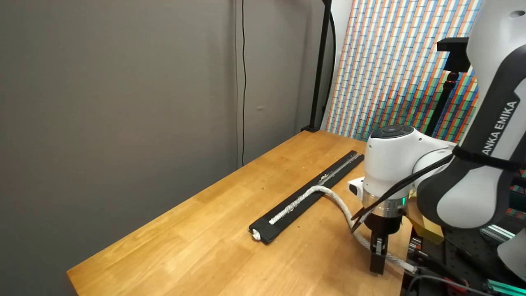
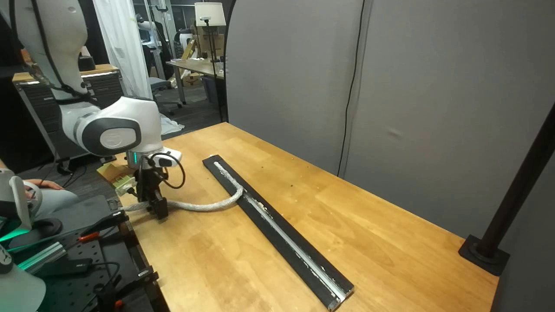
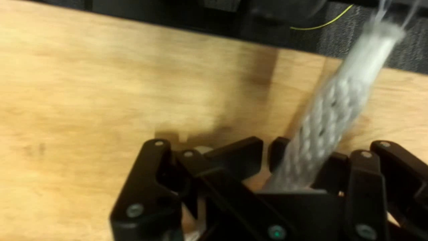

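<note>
A white-grey braided rope (image 1: 336,198) lies partly in the groove of a long black channel (image 2: 291,244). From about a third of the way along the channel, the rope (image 2: 205,207) bends out and runs across the table to my gripper (image 1: 378,265). In the wrist view my gripper is shut on the rope (image 3: 325,124), close to its frayed end. That end sticks out past the fingers and over the table edge. The fingertips (image 2: 161,210) are low, near the tabletop. Part of the rope between the pads is hidden.
The wooden table (image 1: 197,241) is mostly clear around the channel. A black stand base (image 2: 484,255) sits at one far corner. A yellow block is fixed to the arm's wrist, and beside the table edge near the arm is a dark perforated board (image 2: 73,281) with cables and clutter.
</note>
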